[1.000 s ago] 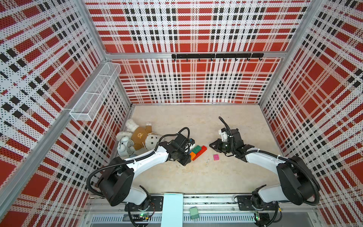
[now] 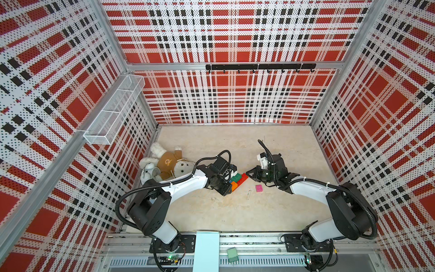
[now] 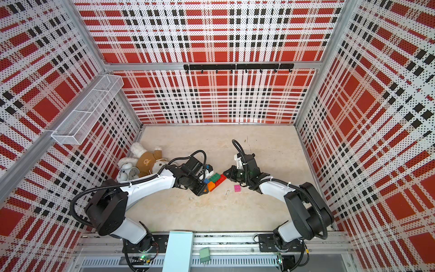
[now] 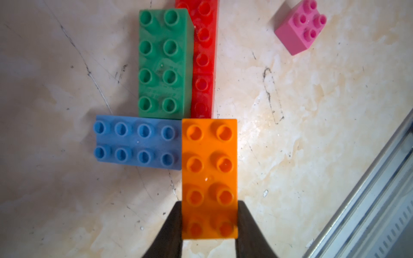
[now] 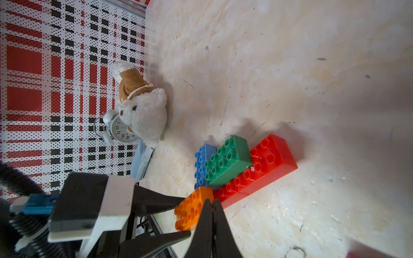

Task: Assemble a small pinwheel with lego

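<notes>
In the left wrist view, my left gripper is shut on one end of an orange brick (image 4: 210,172). The brick's far end overlaps the red bricks (image 4: 202,60) from above and borders the blue brick (image 4: 137,139); whether it is pressed down cannot be told. A green brick (image 4: 161,64) runs along the red bricks, covering one row of their studs, and its near end meets the blue brick. In the right wrist view, my right gripper is shut with nothing visible between its fingers, its tips appearing just in front of the orange brick. A pink brick (image 4: 301,25) lies apart.
A plush toy (image 2: 170,163) and a white alarm clock (image 5: 122,129) occupy the table's left side. Front rails hold a pale board (image 2: 207,249) and a green block (image 2: 232,254). The back and right of the table (image 2: 294,136) are clear.
With the orange brick in it, my left gripper has shifted slightly right toward the red bricks. My right gripper has edged left, closer to the red bricks' right end.
</notes>
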